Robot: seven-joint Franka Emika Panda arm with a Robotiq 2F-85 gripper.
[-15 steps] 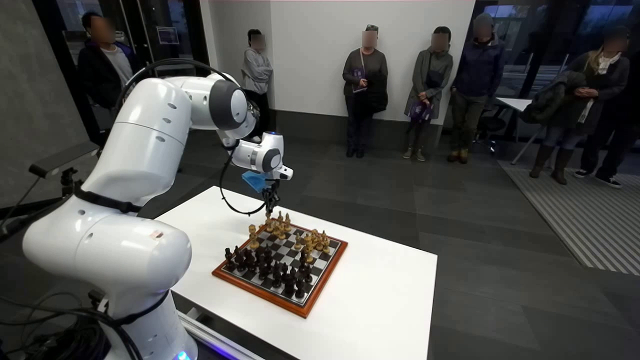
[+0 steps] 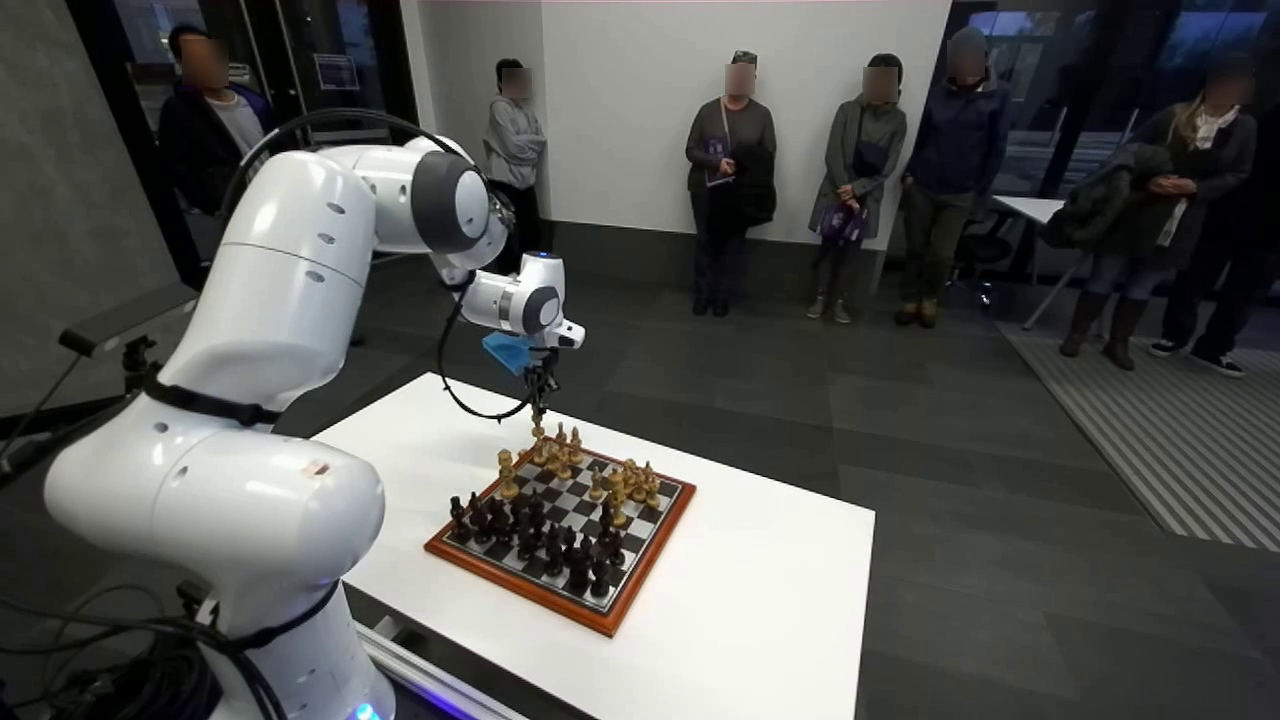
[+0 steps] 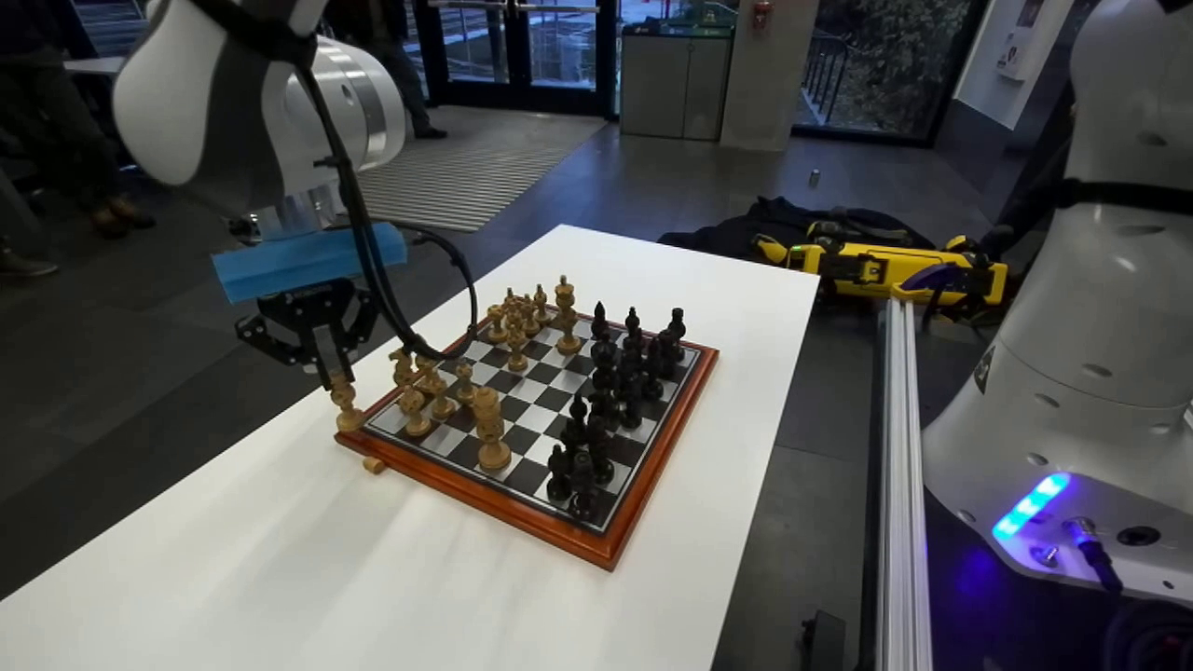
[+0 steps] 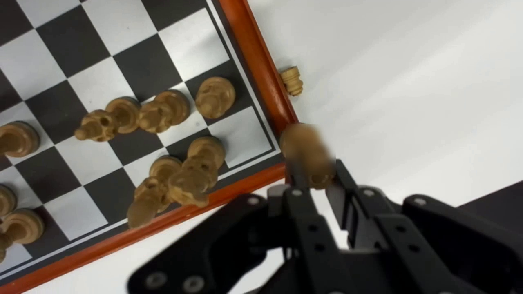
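Note:
My gripper is shut on a light wooden chess piece [image 4: 305,142], which looks blurred in the wrist view. The same held piece [image 3: 348,412] appears at the corner of the chessboard [image 3: 492,509] in exterior view 2, hanging below the gripper [image 3: 338,378]. Whether its base touches the frame or hovers just over it, I cannot tell. Close by on the board stand several light pieces, among them a pawn [image 4: 215,98] near the corner and a knight [image 4: 188,181]. Dark pieces [image 3: 604,375] fill the opposite side.
A small light piece or fragment [image 4: 292,81] lies on the white table [image 4: 416,98], against the board's outer edge. Bare table surrounds the board. The cable [image 3: 363,240] loops down beside the gripper, over the pieces. People [image 2: 732,144] stand well back.
The gripper and wrist have risen slightly, and more of the held piece shows beneath the fingers. Board and standing pieces look the same.

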